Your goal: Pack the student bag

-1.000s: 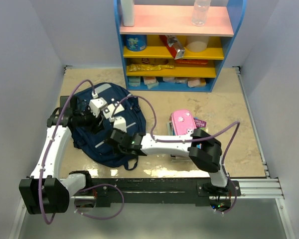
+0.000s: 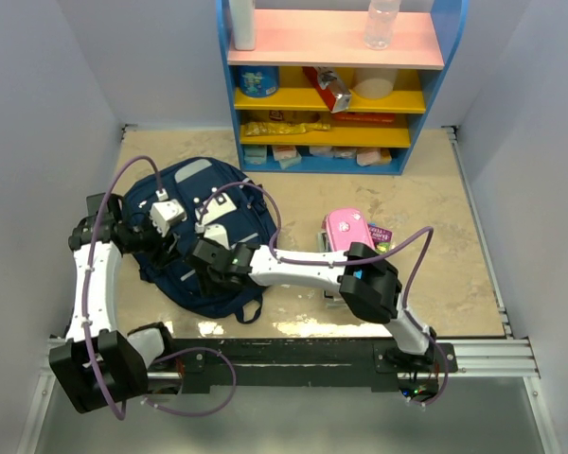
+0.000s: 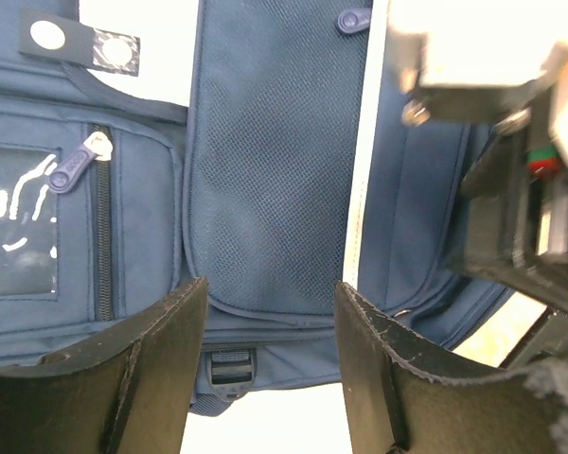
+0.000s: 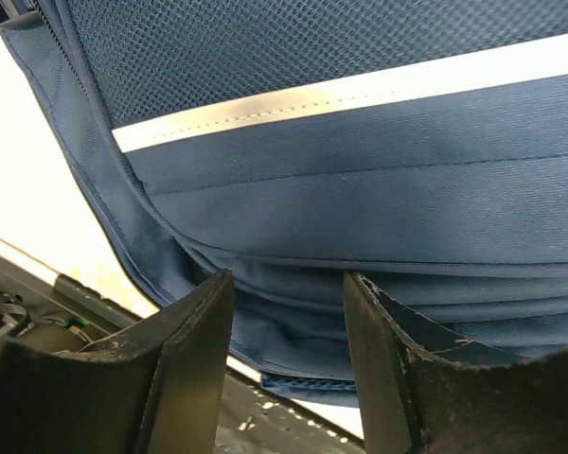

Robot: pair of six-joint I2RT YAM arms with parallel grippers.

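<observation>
A navy school bag [image 2: 204, 180] lies flat at the left of the table, its front pockets and zips facing up. Over its left side hangs my left gripper [image 2: 161, 253]. In the left wrist view, the left gripper stands part open above the bag's mesh pocket [image 3: 275, 170], nothing between its fingers. My right gripper [image 2: 208, 279] is over the lower part of the bag. In the right wrist view, the right gripper is part open and empty above the pocket's seam, near a light strip [image 4: 360, 93]. The arms hide parts of the bag in the top view.
A pink case [image 2: 346, 230] rests on a stack of books, partly behind my right arm. At the back stands a shelf [image 2: 336, 38] with a bottle [image 2: 381, 24], a blue can [image 2: 258, 81] and snack packs. The table's right side [image 2: 445, 274] is bare.
My left gripper has shifted left and a little down over the bag. The right arm has moved too, and its gripper now sits further left and lower. The bag looks unmoved.
</observation>
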